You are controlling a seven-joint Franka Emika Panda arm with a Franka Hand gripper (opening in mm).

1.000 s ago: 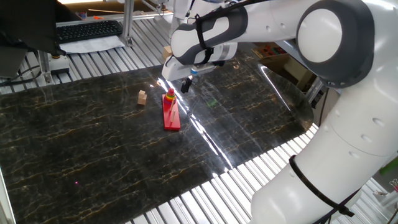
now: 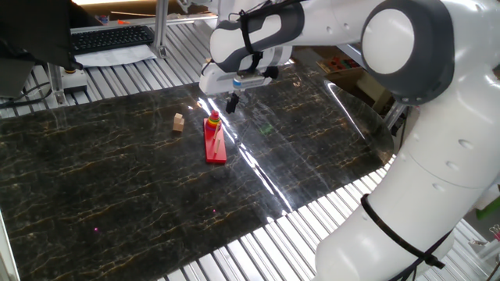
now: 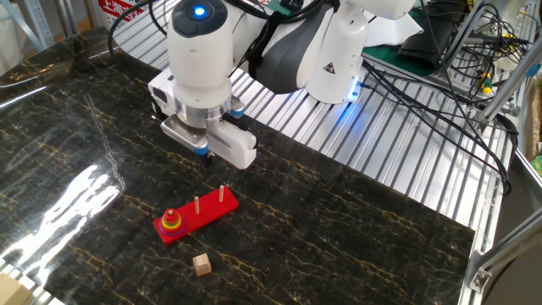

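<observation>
A long red board (image 3: 201,216) with upright pegs lies on the dark marbled tabletop. Colored rings (image 3: 172,222) are stacked on one end peg, narrowing to a red top. In the second exterior view, the middle and far-end pegs stand bare. A small wooden block (image 3: 201,264) rests on the table beside the board. My gripper (image 2: 233,103) hangs above the table, apart from both board and block. Its dark fingertips show as one small cluster in each view, so the gap between them is unclear. No object is visible at them.
The dark tabletop (image 2: 101,195) is largely clear around the board. Slatted metal (image 3: 398,161) borders it on the robot's side. A keyboard (image 2: 112,38) sits beyond the table, and cables (image 3: 457,119) run near the base.
The arm and gripper have shifted slightly left in the first exterior view, with a small turn of the hand. The board, rings and block stay put.
</observation>
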